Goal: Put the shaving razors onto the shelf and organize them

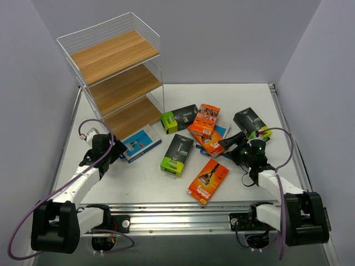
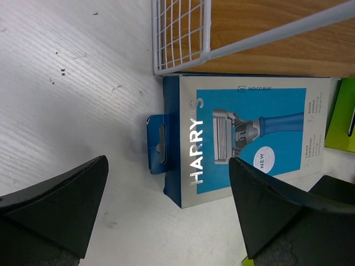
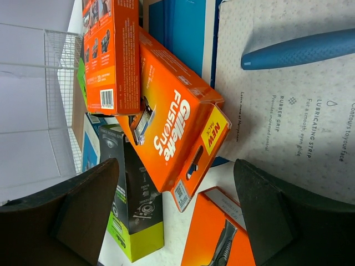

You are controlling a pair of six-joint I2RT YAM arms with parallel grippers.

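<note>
The three-tier shelf (image 1: 125, 86) with wooden boards stands empty at the back left. A blue Harry's razor box (image 2: 249, 133) lies flat against its lowest tier. Short of that box, my left gripper is open with nothing between its fingers. In the right wrist view, an orange Gillette Fusion5 box (image 3: 172, 116) lies tilted on the pile, beyond the parted fingers of my right gripper, which appears to hold nothing. Another orange box (image 3: 111, 55) rests on top of it. Blue and white Harry's boxes (image 3: 294, 105) lie beside and under it.
Black-and-green boxes lie around: one in the middle (image 1: 177, 154), one by the shelf (image 1: 178, 118), one at the right (image 1: 250, 121). An orange box (image 1: 208, 181) lies at the front. The front left of the table (image 1: 138, 185) is clear.
</note>
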